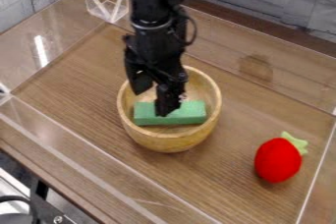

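My gripper (155, 88) hangs at the centre over a yellow bowl (168, 140), its dark fingers spread open above the bowl's back half. A green rectangular block (175, 115) lies in the bowl, just below the fingers, with nothing visible held between them. The block's back edge is partly behind the gripper.
A red vegetable-like object with a green top (278, 161) lies on the wooden table (79, 120) to the right of the bowl. The front left and back right of the table are clear.
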